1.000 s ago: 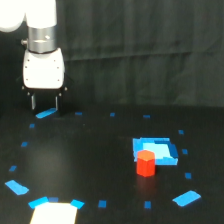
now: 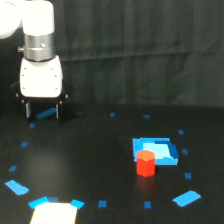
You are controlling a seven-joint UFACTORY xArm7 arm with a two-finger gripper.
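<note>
My white gripper (image 2: pixel 42 109) is at the far left, over the back part of the dark table. Its two dark fingers stand apart, with no object visible between them. Well to its right and nearer the camera is a red block (image 2: pixel 146 163) with a faceted outline. Right behind it is a small blue tray (image 2: pixel 168 160) with a white and pale blue inside. The block covers part of the tray's near left side; whether they touch, I cannot tell.
Small blue marks dot the black table. Larger blue strips lie at the lower left and at the lower right (image 2: pixel 186 198). A cream-coloured object (image 2: pixel 53 214) is cut off by the bottom edge. The middle of the table is clear.
My gripper has come slightly lower in the view, its fingertips now further down. The red block and the blue tray have not moved.
</note>
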